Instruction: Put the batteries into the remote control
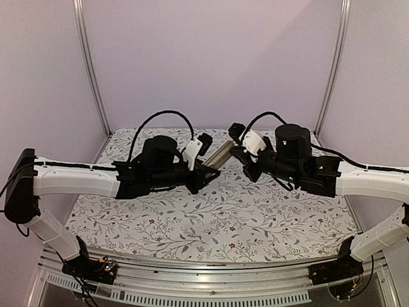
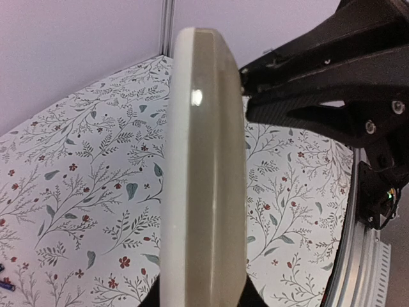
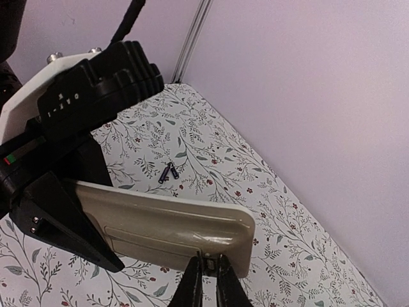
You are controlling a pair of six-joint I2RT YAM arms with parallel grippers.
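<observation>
The beige remote control [image 1: 220, 155] is held aloft on a slant between the two arms. My left gripper [image 1: 208, 171] is shut on its lower left end; in the left wrist view, black fingers [image 2: 254, 295] flank its body. At the opposite end is my right gripper, its fingertips nearly together against the remote [image 3: 166, 214] where a panel outline ends. A small piece shows between those tips, apparently part of the remote, but its exact nature is unclear. Two dark batteries [image 3: 169, 172] lie on the table, seen in the right wrist view.
Below the grippers, the flower-patterned table [image 1: 192, 230] is clear at its front and middle. Pale walls [image 1: 211, 64] enclose the back and sides. A metal rail [image 1: 204, 281] runs along the front edge.
</observation>
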